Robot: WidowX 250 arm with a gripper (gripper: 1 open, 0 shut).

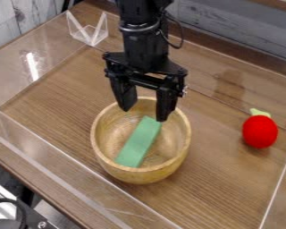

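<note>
My black gripper (143, 102) hangs open over the back half of a beige bowl (172, 157), its two fingers spread apart. Inside the bowl lies a flat green object (138, 143), below the gripper, with nothing visible between the fingers. A red round object with a green top (259, 133), like a tomato or strawberry, rests on the wooden table (62, 125) to the right of the bowl.
The table is mostly clear to the left and front right. A clear plastic piece (90, 29) stands at the back left, and a dark cable (4, 213) is at the front left corner.
</note>
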